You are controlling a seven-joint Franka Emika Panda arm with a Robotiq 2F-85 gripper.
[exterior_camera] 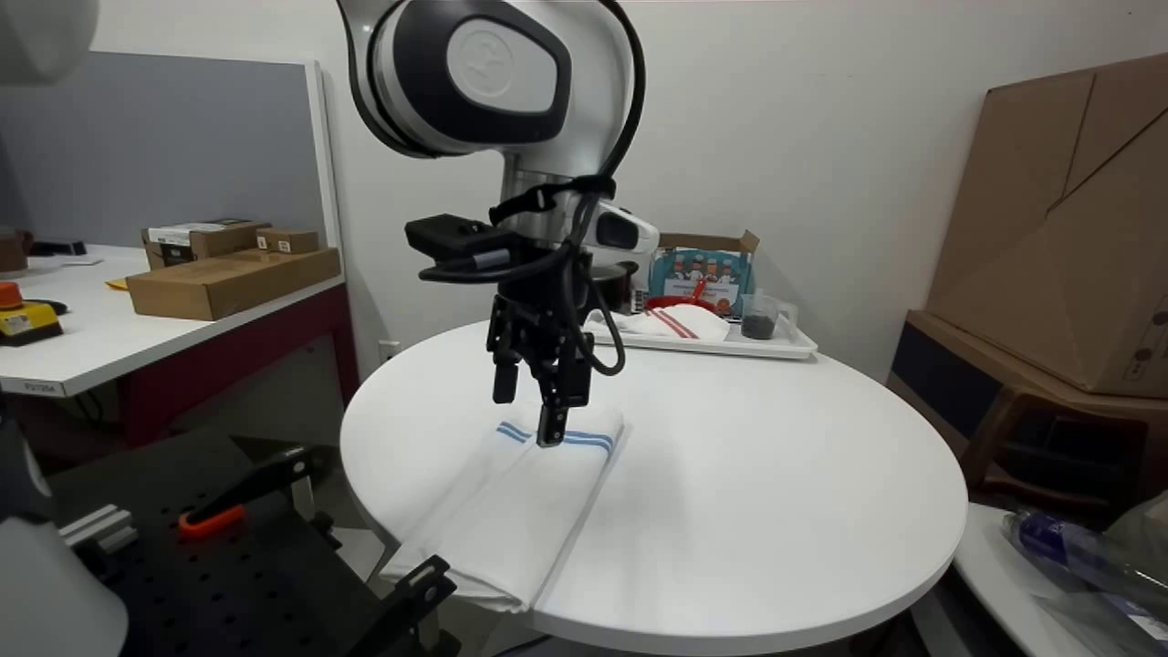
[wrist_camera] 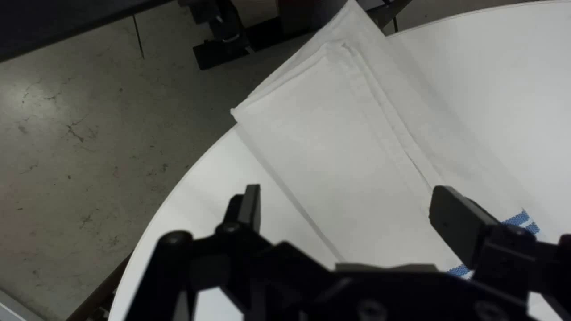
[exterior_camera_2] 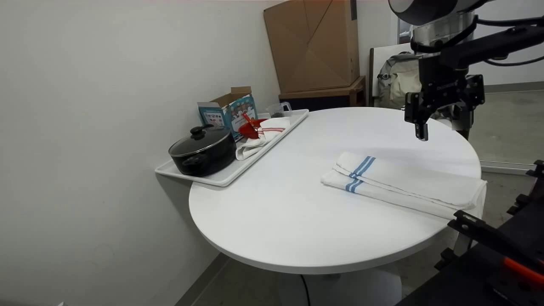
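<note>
A white towel with blue stripes (exterior_camera: 531, 515) lies folded lengthwise on the round white table, one end reaching the table's rim. In the second exterior view the same towel (exterior_camera_2: 408, 178) shows its striped end towards the table's middle. Above the cloth hangs my gripper (exterior_camera: 527, 414), fingers apart and nothing between them. From the wrist the towel (wrist_camera: 342, 160) spreads out below the wide fingers, its blue stripes partly covered by the right-hand finger (wrist_camera: 457, 224). My gripper does not appear to touch the cloth.
A white tray (exterior_camera_2: 224, 179) at the wall side carries a black pot (exterior_camera_2: 201, 153), a red-striped cloth (exterior_camera_2: 275, 127), a red utensil and an open box (exterior_camera_2: 239, 112). The table's right side (exterior_camera: 788, 493) is bare. A black pegboard surface (exterior_camera: 208, 547) adjoins the towel's end.
</note>
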